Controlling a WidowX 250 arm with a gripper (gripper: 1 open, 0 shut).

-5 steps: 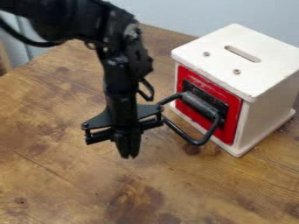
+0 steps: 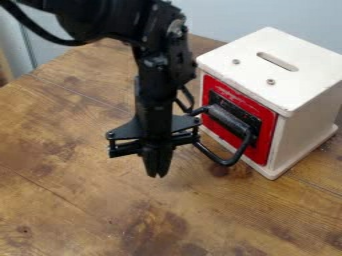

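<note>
My black gripper (image 2: 156, 164) points down over the bare wooden table, left of a white wooden box (image 2: 277, 72) with a red front panel (image 2: 258, 145). Its fingers are together with nothing visible between them. A black bar handle (image 2: 223, 159) sticks out from the red front, angled toward the gripper, which is beside its outer end; whether they touch is hard to tell. The box's top has a slot (image 2: 278, 60).
The wooden table (image 2: 67, 200) is clear to the left and in front of the arm. A pale wall stands behind, at the back of the table.
The gripper has shifted slightly to the right over the last second, still low over the table. The box appears unchanged.
</note>
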